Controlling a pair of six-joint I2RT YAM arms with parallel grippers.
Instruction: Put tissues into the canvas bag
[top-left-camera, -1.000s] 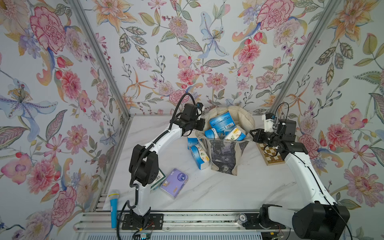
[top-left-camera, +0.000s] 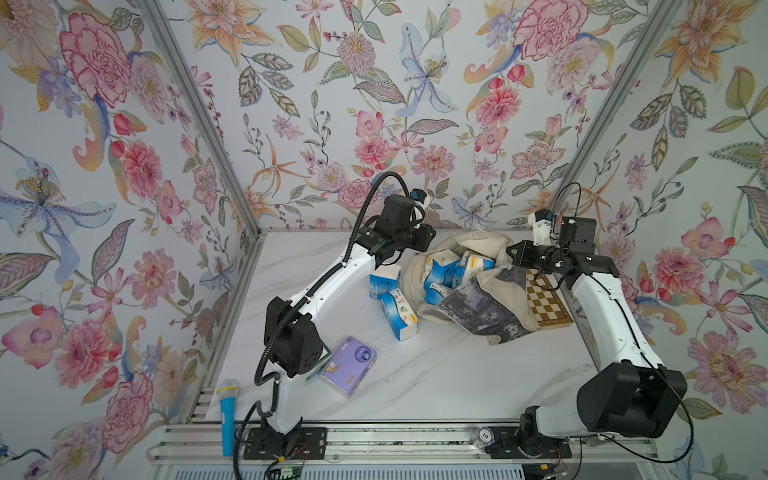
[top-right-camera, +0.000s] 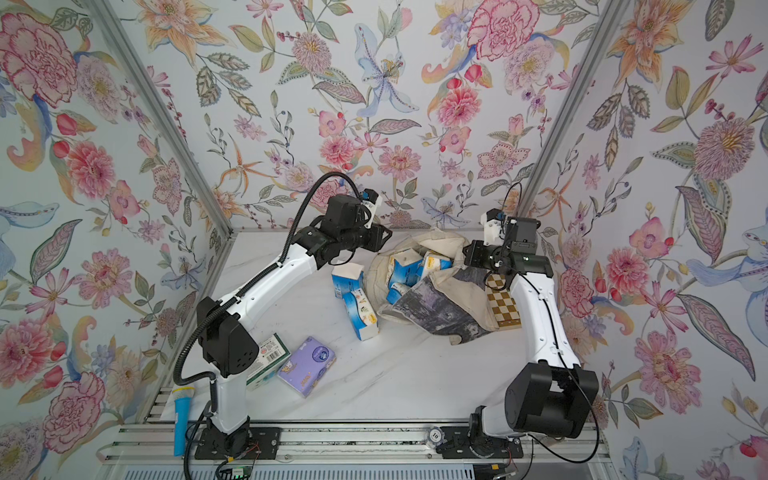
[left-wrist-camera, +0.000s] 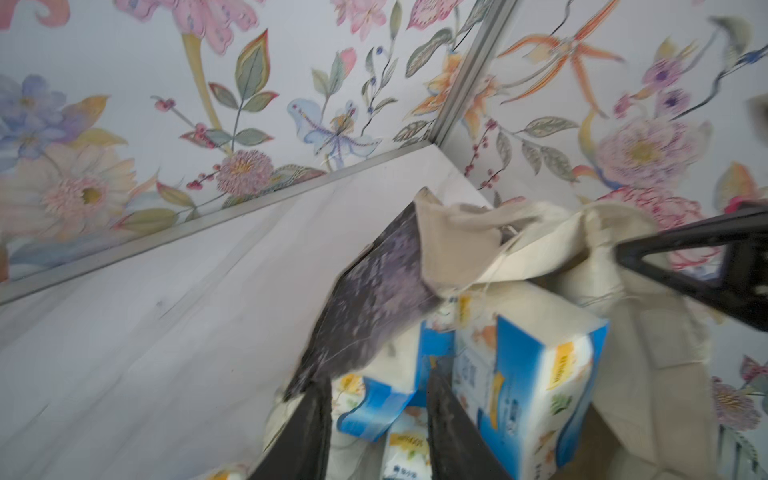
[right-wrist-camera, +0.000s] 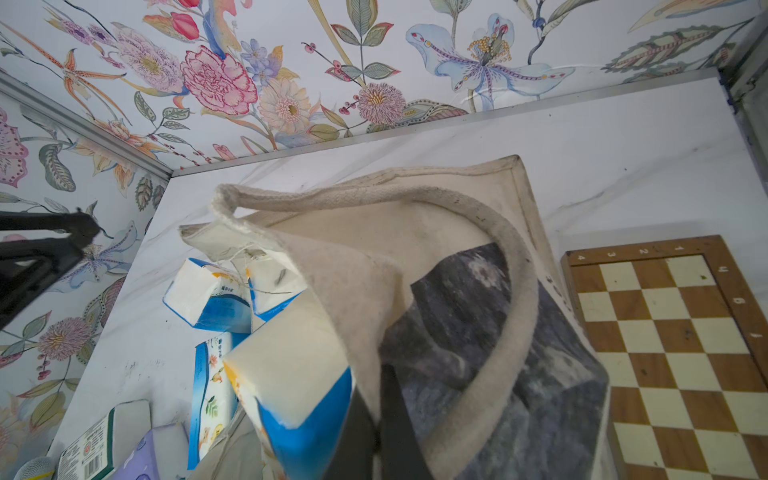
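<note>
The canvas bag (top-left-camera: 488, 312) slumps at the back right, several blue-and-white tissue packs (top-left-camera: 442, 268) inside. Two more packs, rest on the table just left of it. My left gripper (top-left-camera: 424, 238) hangs above the bag's left side; in the left wrist view its fingers are parted, with packs visible between and beyond them. My right gripper is shut at the bag's right upper edge, on pale canvas where the bag's cloth meets the fingertips.
A checkerboard (right-wrist-camera: 672, 352) lies right of the bag. A purple box (top-left-camera: 349, 365) and a green-edged box (top-right-camera: 265, 360) lie at the front left. The front centre of the table is clear.
My left gripper is now further right. My right arm moved slightly up and right. The bag has shifted right and slumped, its printed front tilting over.
</note>
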